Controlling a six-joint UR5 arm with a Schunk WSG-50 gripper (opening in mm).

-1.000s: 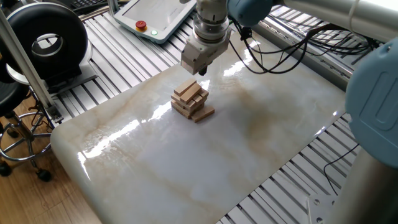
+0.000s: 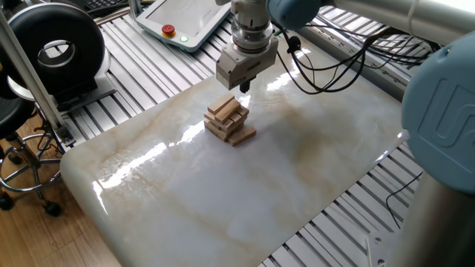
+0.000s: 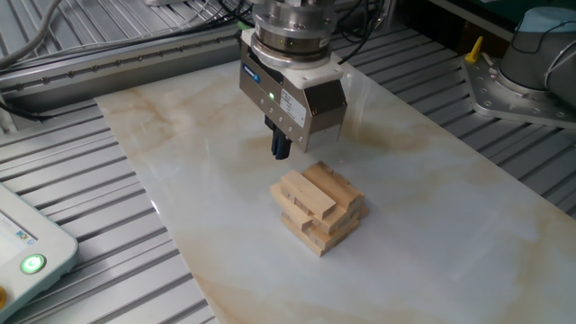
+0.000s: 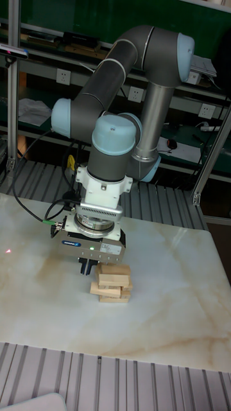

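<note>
A small stack of pale wooden blocks (image 3: 317,209) stands on the marble-patterned board, its layers crossed and uneven. One block (image 2: 243,136) sticks out at the foot of the pile in exterior view 1. My gripper (image 3: 281,144) hangs above the board beside the stack, pointing down and apart from the blocks. Its two black fingers (image 4: 85,266) are close together, shut, and no block shows between them. In exterior view 3 the fingertips appear just left of the topmost block (image 4: 114,275). Part of the stack's far side is hidden in each view.
The marble-patterned board (image 2: 185,200) is otherwise clear around the stack. Slatted metal table (image 2: 137,67) surrounds it. A teach pendant (image 2: 185,18) with a red button lies off the board. Black cables (image 2: 326,85) hang loosely beside the arm.
My gripper has turned a little about its upright axis and shifted slightly. The large arm joint at the right has moved a bit to the left. The blocks have stayed put.
</note>
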